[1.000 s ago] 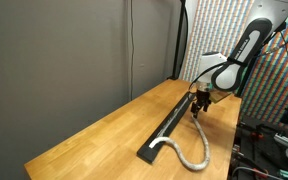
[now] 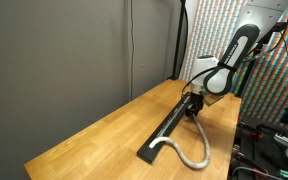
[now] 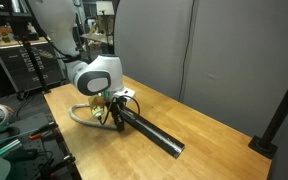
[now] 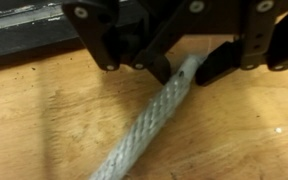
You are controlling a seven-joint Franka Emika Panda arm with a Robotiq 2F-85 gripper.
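Observation:
A grey-white braided rope [image 2: 205,148] lies in a loose curve on the wooden table. One end of it rests by the near end of a long black channel [image 2: 169,130]. My gripper is low over the table at the rope's other end, its fingers part open. In the wrist view the end of the rope [image 4: 149,125] lies between the fingertips, close to the right one. Whether both fingers touch it is hard to see. In the second exterior view my gripper [image 3: 118,123] is beside the channel [image 3: 154,134], and the rope [image 3: 82,118] loops behind it.
A grey wall panel [image 2: 74,70] stands along the far side of the table. The wide wooden tabletop [image 3: 209,140] beyond the channel is clear. Dark cables [image 2: 254,172] hang by the robot's base.
Over the last second my gripper has come down slightly toward the rope's end. The rope and the channel look unmoved.

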